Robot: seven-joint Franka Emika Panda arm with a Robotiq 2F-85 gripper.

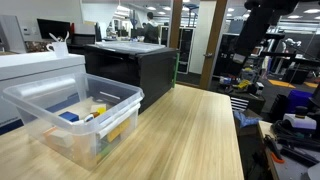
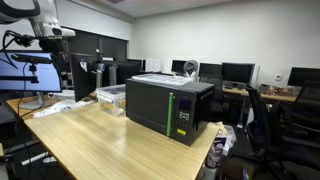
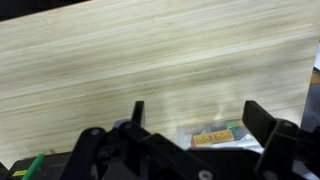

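Note:
My gripper stands open over the table, its two dark fingertips well apart and nothing between them. Bare light wood [image 1: 185, 130] shows beneath it in the wrist view. A clear plastic tub [image 1: 125, 97] sits on the table at the left in exterior view 1, with blue, white and yellow items inside. Part of the same tub [image 3: 185, 136] appears at the bottom of the wrist view, partly covered by the right finger; an orange-yellow toy brick [image 3: 212, 137] shows in it. In exterior view 2 the tub [image 2: 112, 92] stands at the table's far edge.
A black microwave [image 2: 150, 105] with a green vertical strip [image 2: 170, 110] stands on the table beside the tub, papers on its top. The wooden tabletop [image 2: 90, 135] is otherwise largely clear. Office chairs [image 2: 270, 125] and desks surround it.

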